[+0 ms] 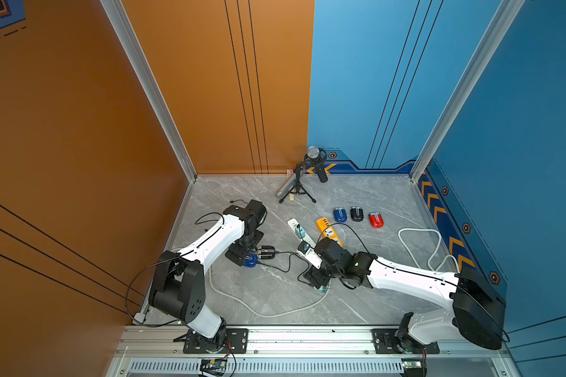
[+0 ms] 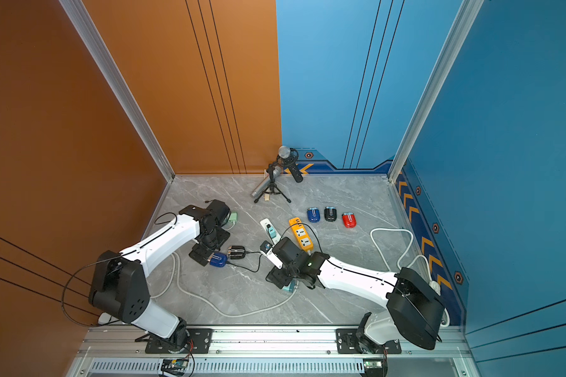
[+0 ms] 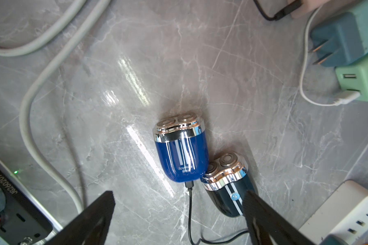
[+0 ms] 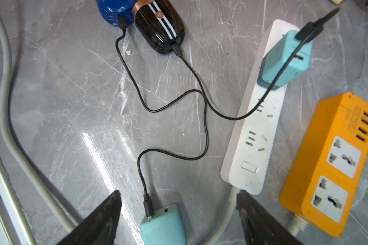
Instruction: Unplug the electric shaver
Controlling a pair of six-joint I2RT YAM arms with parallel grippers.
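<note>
In the left wrist view a blue shaver (image 3: 182, 157) and a black shaver (image 3: 229, 196) lie below my open left gripper, each on a black cable. My right gripper is open above a teal charger (image 4: 162, 228), which has a cable plug (image 4: 148, 207) in it. A second teal charger (image 4: 282, 61) sits in the white power strip (image 4: 245, 151), also with a black cable.
An orange power strip (image 4: 327, 163) lies right of the white one. Loose shavers, including a red one (image 1: 376, 220), and a microphone stand (image 1: 298, 191) are farther back. A thick grey cable (image 3: 30, 118) crosses the left side.
</note>
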